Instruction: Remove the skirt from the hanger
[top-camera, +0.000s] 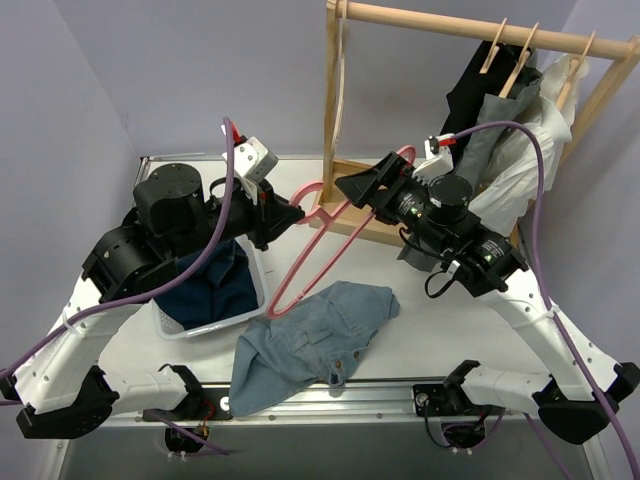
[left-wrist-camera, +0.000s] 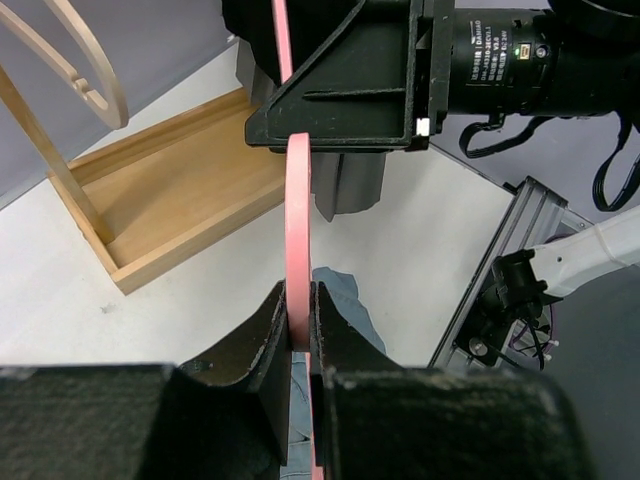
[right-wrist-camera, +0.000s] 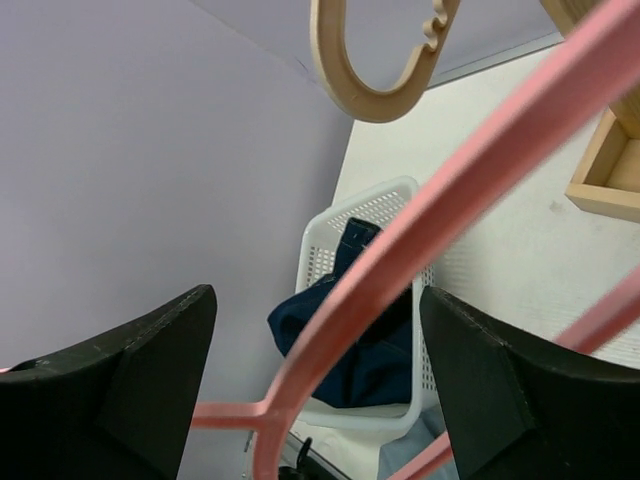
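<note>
A pink hanger (top-camera: 300, 268) is held up in the middle, with my left gripper (top-camera: 290, 212) shut on it; its pink bar runs between those fingers in the left wrist view. My right gripper (top-camera: 358, 188) is at the hanger's upper arm, fingers apart on either side of it in the right wrist view, part open. A blue-grey denim garment (top-camera: 315, 340) lies crumpled on the table below, apart from the hanger; it looks like the skirt.
A wooden rack (top-camera: 460, 22) at the back holds black, grey and white clothes (top-camera: 520, 180) on hangers and one bare wooden hanger. A white basket (top-camera: 215, 318) with dark blue cloth stands left. Bare table surrounds the denim.
</note>
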